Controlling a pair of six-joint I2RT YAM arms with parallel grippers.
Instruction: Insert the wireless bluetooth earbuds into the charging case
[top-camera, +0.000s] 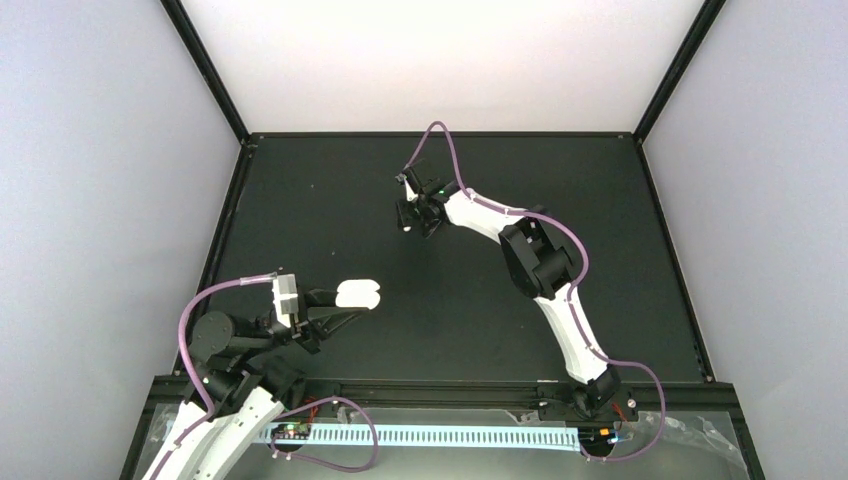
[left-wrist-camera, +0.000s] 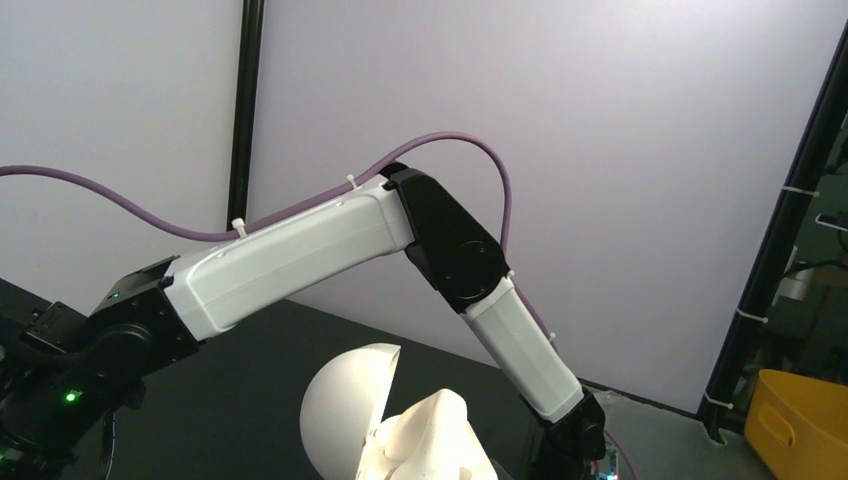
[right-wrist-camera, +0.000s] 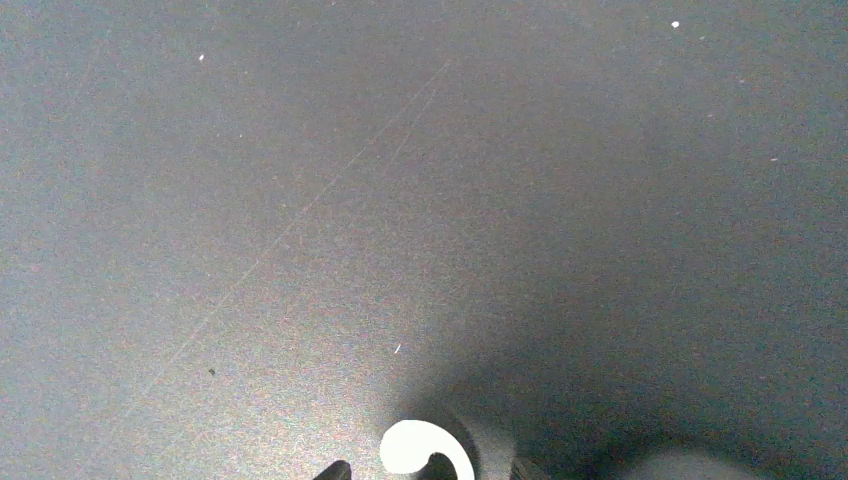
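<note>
My left gripper (top-camera: 350, 301) is shut on the white charging case (top-camera: 358, 289), held at the front left above the table. Seen from the left wrist, the case's rounded lid (left-wrist-camera: 340, 412) stands open beside its pale inner part (left-wrist-camera: 430, 440); what its slots hold is not clear. One white earbud (right-wrist-camera: 405, 447) lies on the black table at the bottom edge of the right wrist view. Dark fingertips (right-wrist-camera: 337, 471) show on either side of it, apart from it, so my right gripper (top-camera: 405, 218) is partly open around the earbud.
Black table (top-camera: 480, 330) lies bare between the two arms and out to the right. Pale walls (top-camera: 450, 65) enclose it at the back and sides. A yellow bin (left-wrist-camera: 800, 425) stands outside at the right.
</note>
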